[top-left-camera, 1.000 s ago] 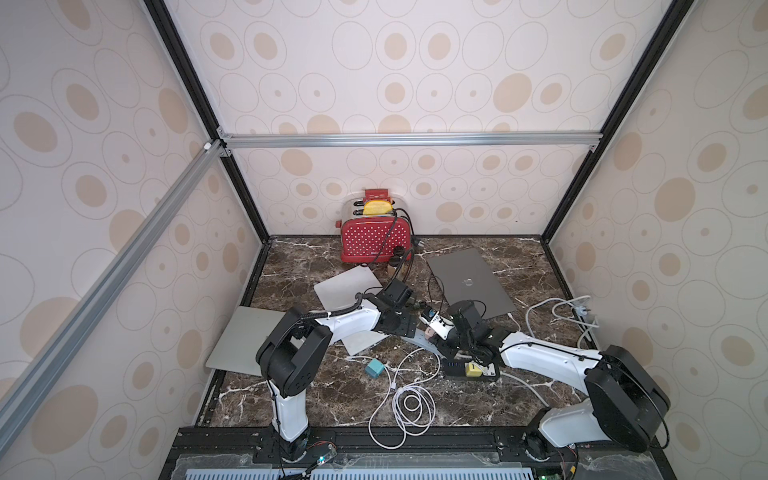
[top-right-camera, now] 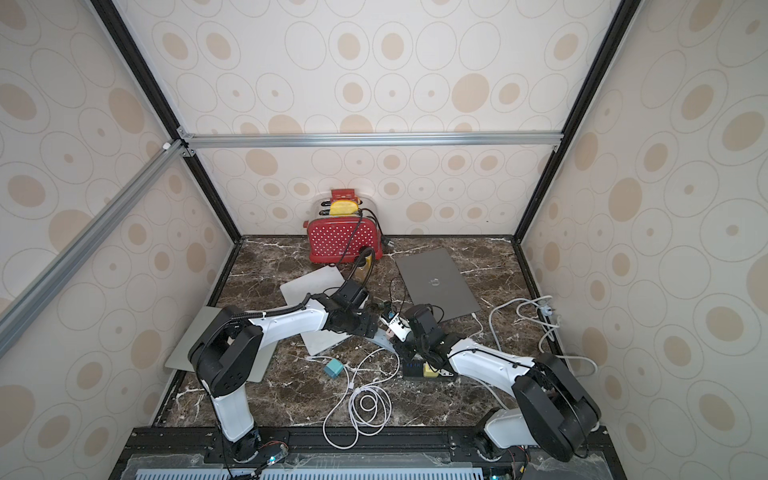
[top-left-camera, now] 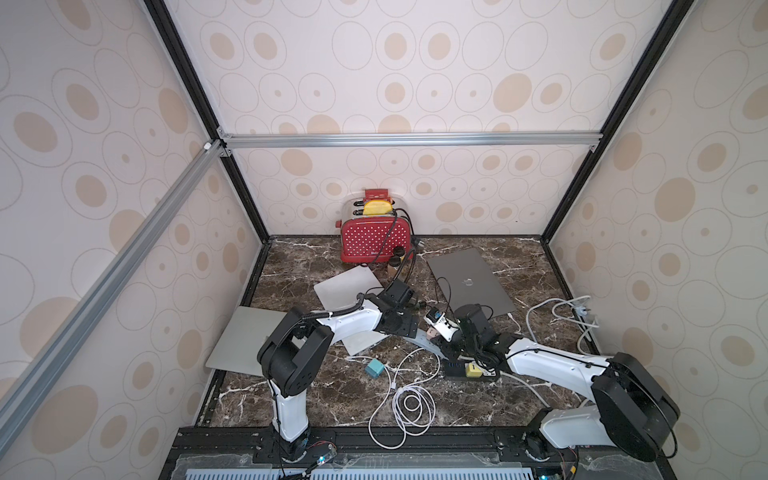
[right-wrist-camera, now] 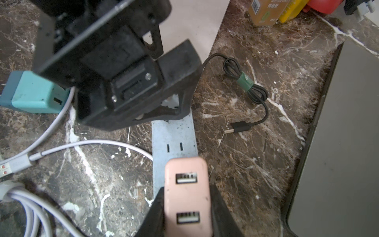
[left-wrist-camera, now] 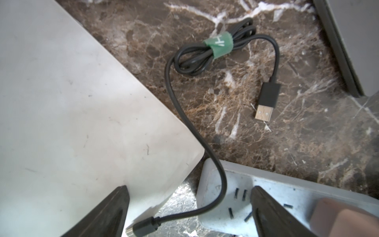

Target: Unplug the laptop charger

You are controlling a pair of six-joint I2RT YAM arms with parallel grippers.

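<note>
A pink charger block [right-wrist-camera: 186, 197] with two USB ports sits between the fingers of my right gripper, which is shut on it. It is over the pale power strip [right-wrist-camera: 172, 132]; whether its prongs are still in the sockets cannot be told. In the left wrist view, part of the pink block [left-wrist-camera: 335, 217] shows at the strip's lower right. My left gripper is open above the other end of the power strip [left-wrist-camera: 225, 177]. A black USB cable [left-wrist-camera: 215, 158] passes below its fingers, its lower plug [left-wrist-camera: 144, 228] near the left one.
A silver laptop [left-wrist-camera: 79, 106] lies left of the strip, a dark grey laptop [right-wrist-camera: 335, 138] to the right. Nearby are a teal charger [right-wrist-camera: 37, 92], coiled white cable [top-left-camera: 413, 405] and a black strip with a yellow plug [top-left-camera: 473, 370].
The right arm's elbow has shifted right and slightly down, while its gripper stays at nearly the same place by the strip. The left arm has barely moved.
</note>
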